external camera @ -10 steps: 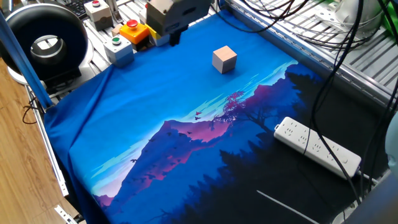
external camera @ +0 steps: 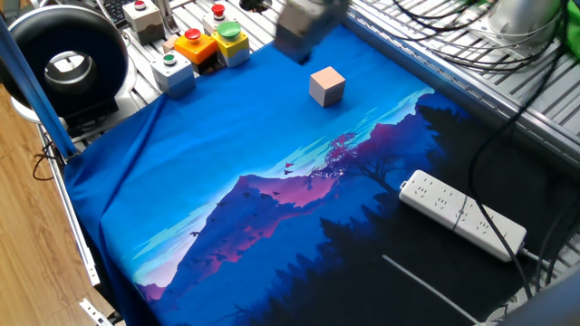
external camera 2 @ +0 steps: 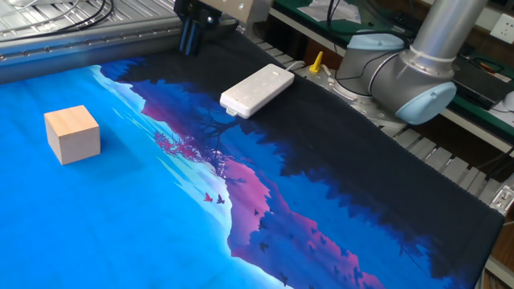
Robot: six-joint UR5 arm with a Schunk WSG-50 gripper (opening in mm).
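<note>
A pale wooden cube (external camera: 327, 87) rests on the blue part of the printed cloth in exterior view 1. The same wooden cube (external camera 2: 73, 135) lies at the left in exterior view 2, with nothing touching it. Blurred at the top edge of exterior view 1, my gripper (external camera: 294, 52) hangs above the cloth, apart from the cube. Exterior view 2 shows the dark gripper (external camera 2: 190, 43) at the top, pointing down, well away from the cube. Its fingers look close together, but their opening is unclear. I see no object held.
A white power strip (external camera: 462, 214) lies on the cloth's dark part, with black cables beside it. Several button boxes, among them an orange box (external camera: 195, 48), stand beyond the cloth's edge. The cloth (external camera: 172, 172) is otherwise mostly bare around the cube.
In exterior view 1 my gripper has moved right along the top edge, uncovering the green-topped button box. The hanging cables at the right have shifted. The cube has stayed put.
</note>
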